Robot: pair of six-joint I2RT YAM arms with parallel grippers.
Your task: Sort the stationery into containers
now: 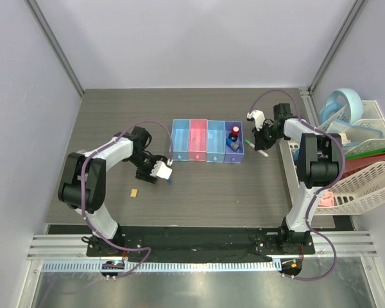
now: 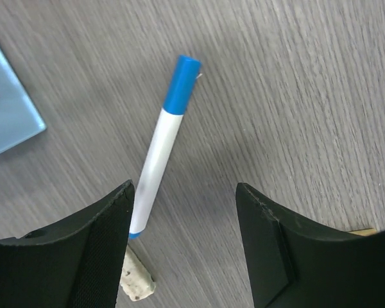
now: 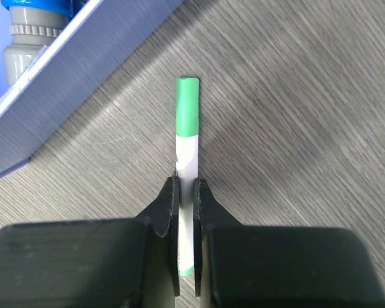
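Note:
My right gripper is shut on the white body of a green-capped marker (image 3: 187, 109), which lies along the fingers at table level, beside the purple compartment (image 3: 64, 90). In the left wrist view a blue-capped marker (image 2: 159, 151) lies slantwise on the table. Above it my left gripper stands open, with nothing gripped. A pale block, perhaps an eraser (image 2: 136, 277), shows beside the marker's lower end. From the top, the organizer has two blue compartments, a pink one (image 1: 197, 138) and the purple one, which holds a red bottle (image 1: 235, 131) and a blue-grey bottle (image 1: 232, 145).
A small yellow block (image 1: 134, 192) lies on the table at front left. White baskets (image 1: 366, 186) with assorted things crowd the right side. The table's front middle (image 1: 212, 199) is clear.

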